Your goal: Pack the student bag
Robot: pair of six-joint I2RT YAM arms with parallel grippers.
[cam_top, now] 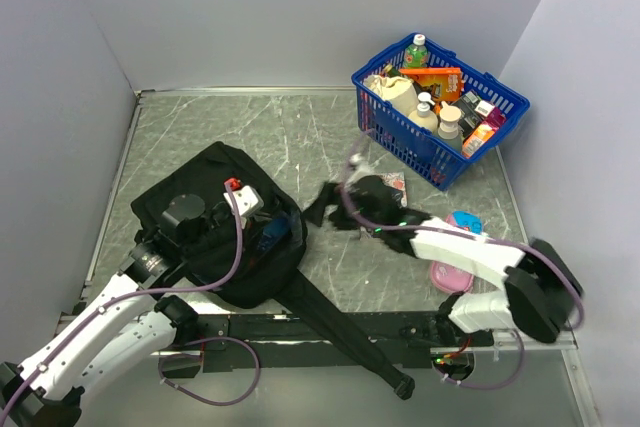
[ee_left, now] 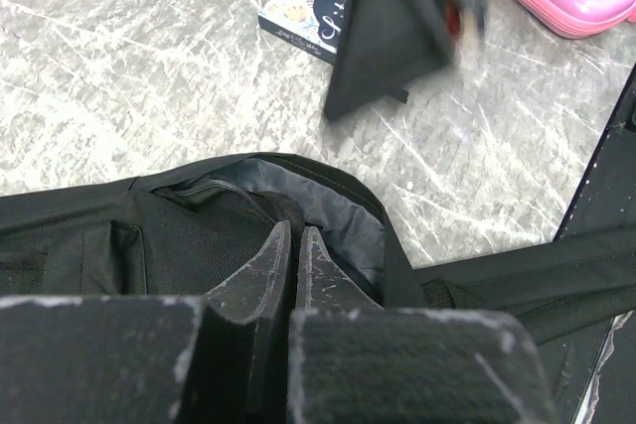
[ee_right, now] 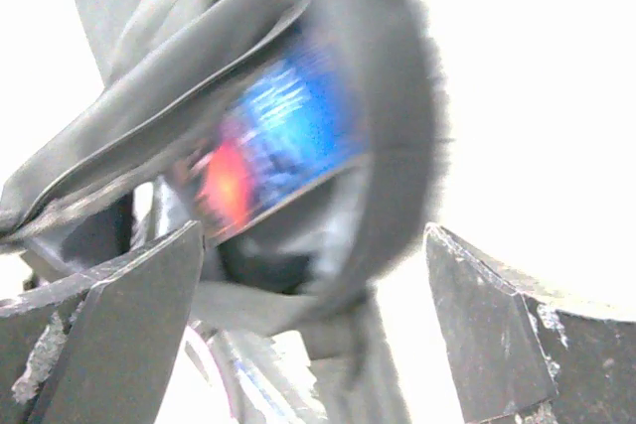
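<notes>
The black bag [cam_top: 190, 177] lies open on the left of the counter, a blurred blue-and-red item [ee_right: 293, 111] inside it. My left gripper is shut on the bag's fabric at the opening. My right gripper hangs open and blurred just right of the bag, nothing between its fingers. A book [ee_left: 298, 17] lies on the counter, mostly under the right arm in the top view. A pink case [cam_top: 451, 277] with a blue item [cam_top: 467, 220] sits at the right.
A blue basket [cam_top: 400, 132] full of bottles and packets stands at the back right. The marble counter [cam_top: 250, 122] is bare behind the bag and toward the centre. Grey walls bound the back and sides.
</notes>
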